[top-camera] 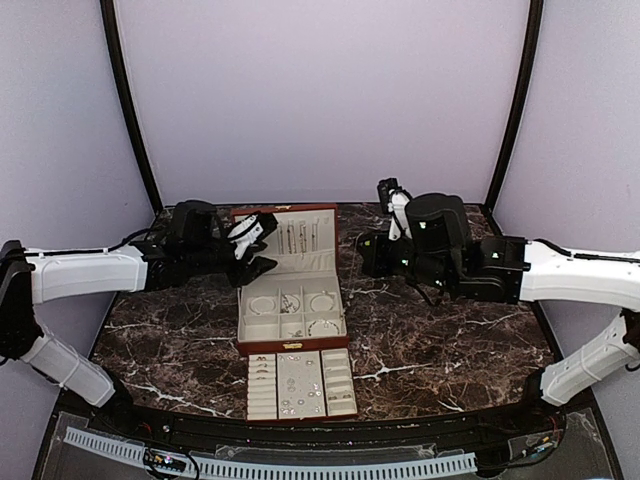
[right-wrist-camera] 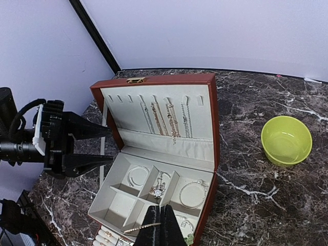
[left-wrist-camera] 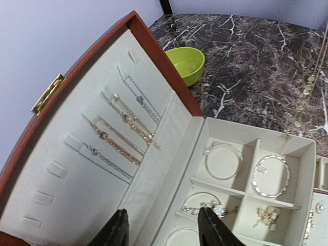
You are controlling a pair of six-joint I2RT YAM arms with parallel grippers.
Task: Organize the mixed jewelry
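Note:
The open jewelry box holds several necklaces hung on its lid and bracelets in its compartments. A pull-out tray with rings and small pieces lies in front. My left gripper is open above the box's left side, nothing between its fingers. My right gripper is shut, right of the box; a thin chain shows by its fingertips in the right wrist view, and a hanging chain appears at the right of the left wrist view.
A green bowl stands on the marble table, hidden behind the right arm in the top view. The table is clear on the left side of the box.

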